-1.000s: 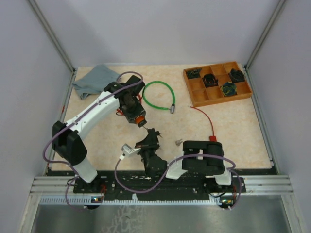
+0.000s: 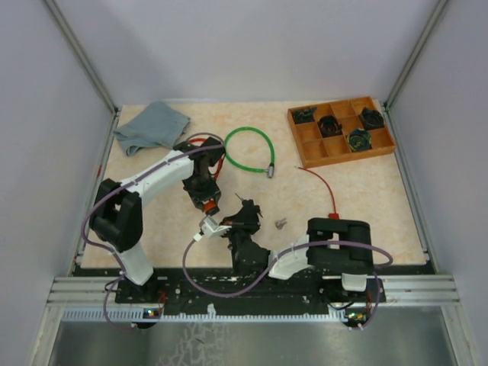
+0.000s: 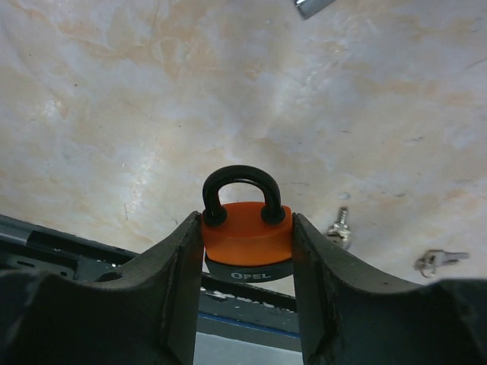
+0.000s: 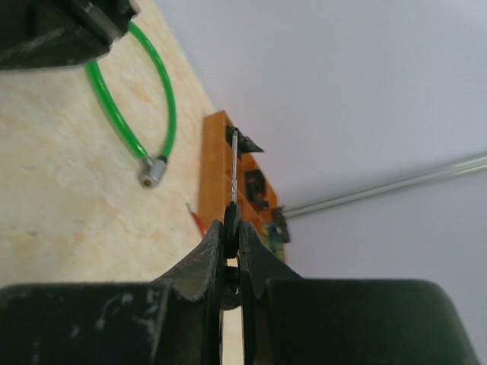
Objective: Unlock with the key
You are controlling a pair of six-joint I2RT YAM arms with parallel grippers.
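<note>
An orange padlock (image 3: 247,232) with a black shackle is held between the fingers of my left gripper. Both shackle legs meet the body, and a black band marked OPEL faces the wrist camera. My right gripper is shut on the black head of a key (image 4: 232,228), whose thin metal blade points away from the fingers. From above, the padlock (image 2: 210,206) is to the left of the key (image 2: 239,197), with a gap between them. The keyhole is out of sight.
A green cable lock (image 2: 248,168) and a red one (image 2: 219,164) lie toward the back. At the back right stands a wooden compartment tray (image 2: 335,158). A red-handled cable (image 2: 333,216) and small metal keys (image 2: 280,223) rest on the right, with bare table around them.
One second ago the padlock was close to the key tip. Over the last second the left gripper has come toward the front and left with the padlock, while the right gripper has shifted right.
</note>
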